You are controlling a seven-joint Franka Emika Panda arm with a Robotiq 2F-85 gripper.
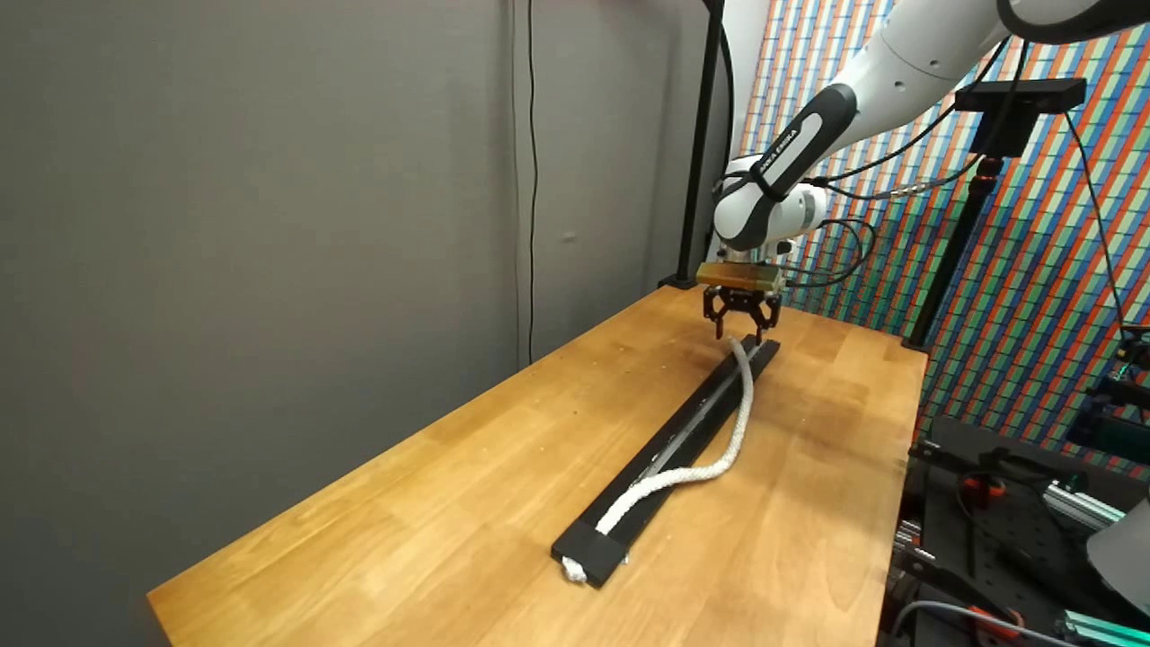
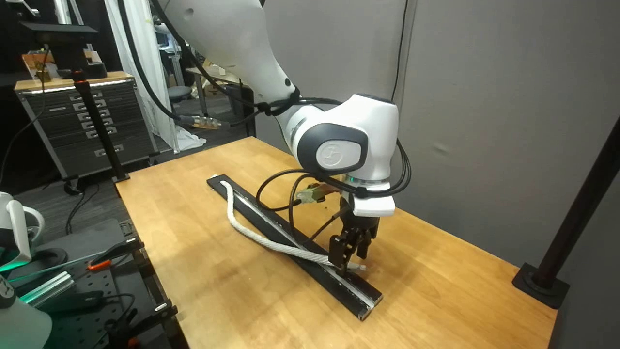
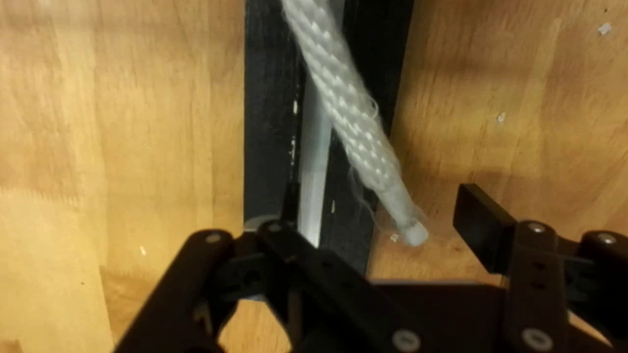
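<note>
A white braided rope [image 1: 736, 437] is held at one end under the black block [image 1: 595, 546] on a long black grooved bar [image 2: 273, 225]. From there it bows out over the table and crosses back over the bar. In the wrist view, the free end of the rope [image 3: 359, 126] lies across the groove [image 3: 315, 159], its tip past the bar's edge. My gripper is open, pointing down over the far part of the bar, with one finger on each side of the rope's tip. Nothing is clamped; whether a finger touches the bar is unclear.
The wooden table [image 1: 431, 518] is bare on both sides of the bar. A black post [image 2: 546, 279] stands at a table corner, and another camera post [image 1: 949, 259] rises at the far edge. Cables [image 2: 279, 186] loop beside the wrist.
</note>
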